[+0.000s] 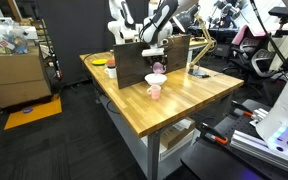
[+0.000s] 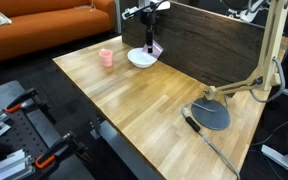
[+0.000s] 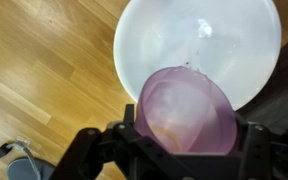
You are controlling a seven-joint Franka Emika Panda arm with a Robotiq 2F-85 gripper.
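Note:
In the wrist view a translucent pink cup [image 3: 189, 100] sits between my gripper's dark fingers, with its mouth overlapping the edge of a white bowl [image 3: 159, 35]. Exterior view 2 shows that cup [image 2: 157, 49] tilted, right beside the bowl [image 2: 141, 60] and close below my gripper [image 2: 150, 40]. From exterior view 1 the cup [image 1: 159, 68] appears just above and behind the bowl [image 1: 152, 79]. The fingers stand wide around the cup; whether they press on it is hard to tell. A few shiny spots show inside the bowl, and its contents are unclear.
A second pink cup [image 2: 106, 58] stands on the table near the bowl. A dark panel [image 2: 206, 45] stands across the table, with more tabletop behind it. A lamp base [image 2: 211, 113] and a cable lie farther along, and the wooden tabletop [image 2: 134, 105] between is clear.

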